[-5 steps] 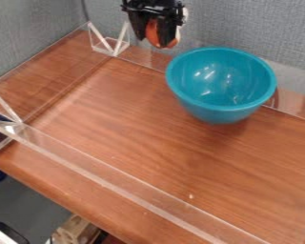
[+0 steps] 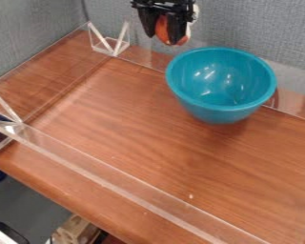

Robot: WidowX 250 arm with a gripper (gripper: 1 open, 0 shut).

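Note:
My black gripper [image 2: 168, 29] hangs at the top centre, above the back edge of the table and up-left of a teal bowl [image 2: 221, 85]. It is shut on an orange object [image 2: 177, 36], partly hidden behind the gripper's body. The bowl stands at the back right of the wooden table and looks empty.
Clear plastic walls edge the table, with clear corner brackets at the back left [image 2: 110, 43] and on the left side [image 2: 0, 122]. Grey padded panels stand behind. The middle and front of the table are clear.
The gripper and the orange object have shifted very slightly; the bowl has not moved.

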